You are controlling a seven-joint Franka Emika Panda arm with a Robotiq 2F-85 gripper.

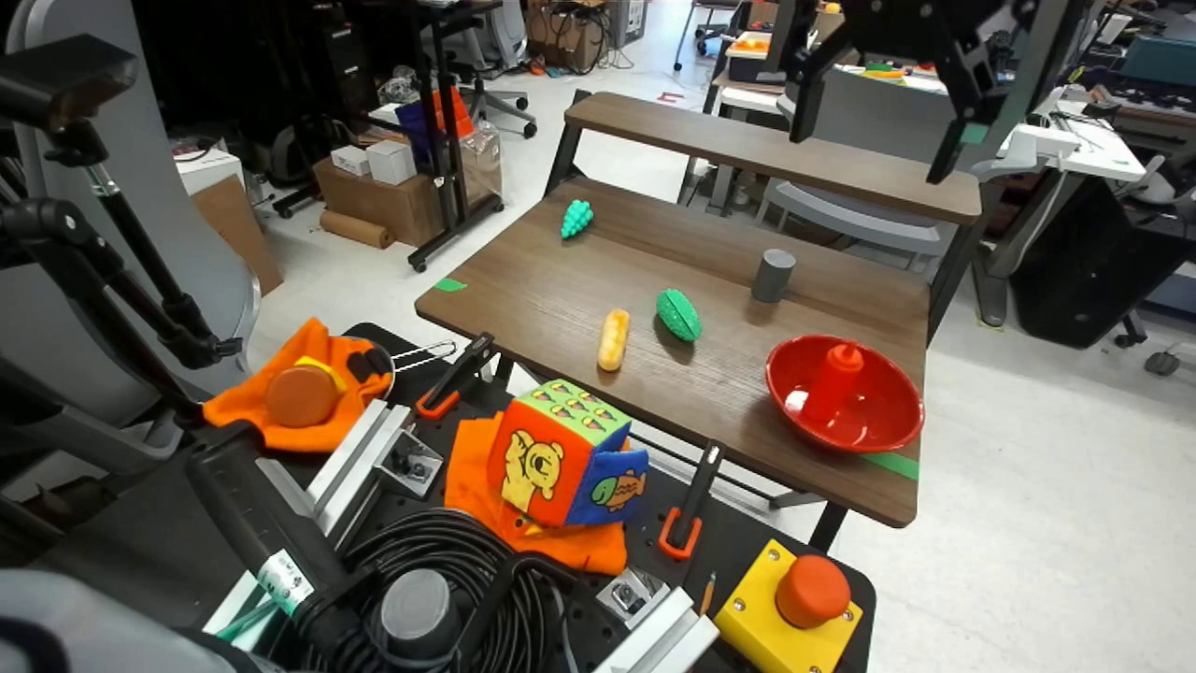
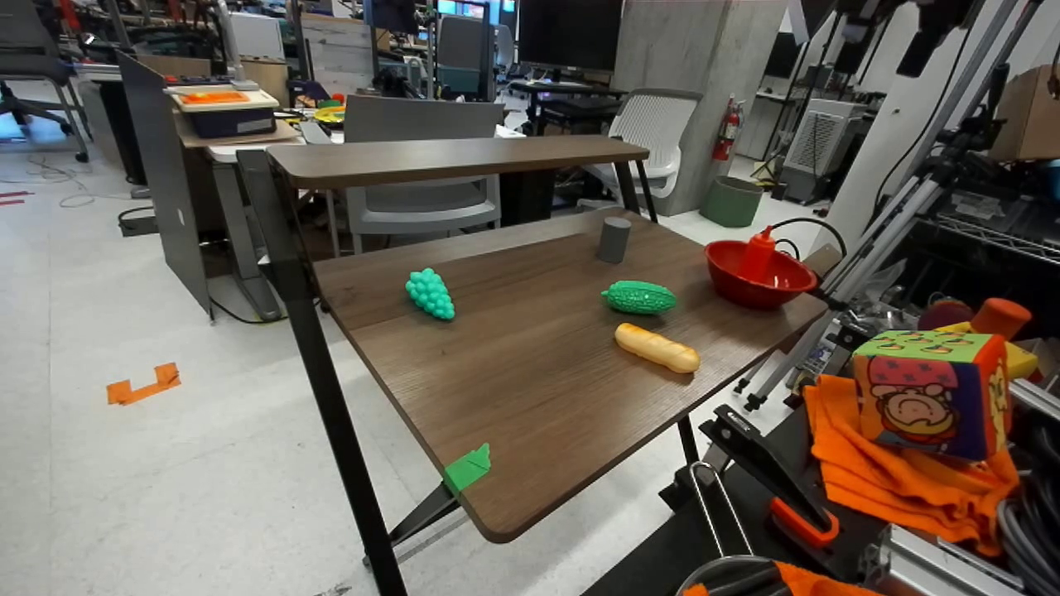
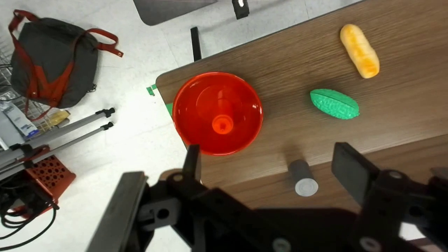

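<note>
High above the table's right end, my gripper (image 1: 869,155) is open, with nothing between its fingers; the wrist view shows the two fingers (image 3: 193,163) spread wide. Below it a red bowl (image 3: 189,134) sits at the table corner, and a red squeeze bottle (image 3: 222,124) stands upright inside. A grey cylinder (image 3: 300,172) stands farther back on the table. The green corn-like toy (image 2: 638,297) lies near the middle, beside a yellow bread-stick toy (image 2: 657,348). At the table's far left lies a teal grape cluster (image 1: 576,219).
A raised shelf (image 1: 774,155) spans the back of the brown table (image 1: 516,280). In front, a black cart carries a soft picture cube (image 1: 561,454), cables and a yellow box with a red button (image 1: 790,611). The table's left half is mostly clear.
</note>
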